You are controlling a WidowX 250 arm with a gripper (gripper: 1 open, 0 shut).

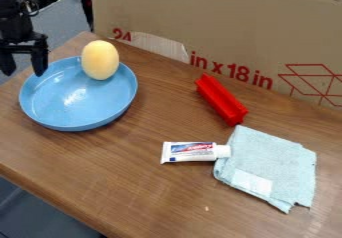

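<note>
The black gripper (24, 54) is at the upper left, open, just above and beside the left rim of a blue plate (74, 102). A yellow oval object (100, 59) sits at the back right of the plate. A red block (221, 100) lies at the middle right of the wooden table. A white toothpaste tube (191, 152) lies in front, its end touching a folded light blue cloth (265, 167).
A large cardboard box (227, 27) stands along the back of the table (147, 202). The table's left edge drops to a dark grey area at the lower left. The front middle of the table is clear.
</note>
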